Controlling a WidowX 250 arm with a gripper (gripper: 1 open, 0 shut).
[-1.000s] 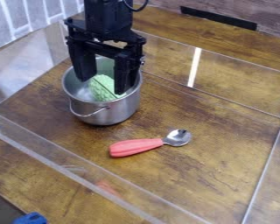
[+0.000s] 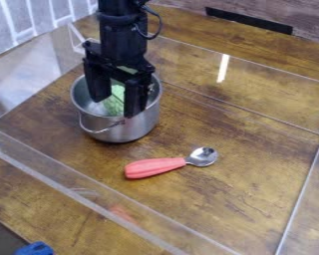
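Observation:
My black gripper (image 2: 117, 78) hangs over a steel pot (image 2: 129, 125) in the upper middle of the view, its fingers down at or inside the rim. Something pale green shows inside the pot, partly hidden by the gripper. I cannot tell whether the fingers hold it. A pink-handled spoon (image 2: 159, 167) lies on the wooden table (image 2: 249, 209) below and to the right of the pot.
A blue object (image 2: 32, 248) is at the bottom left corner. Clear plastic panels edge the table at the left and bottom. The table's right third is bare, apart from a white strip.
The gripper has shifted about over the pot and now sits a little farther back and smaller in view. The pot and spoon look unmoved.

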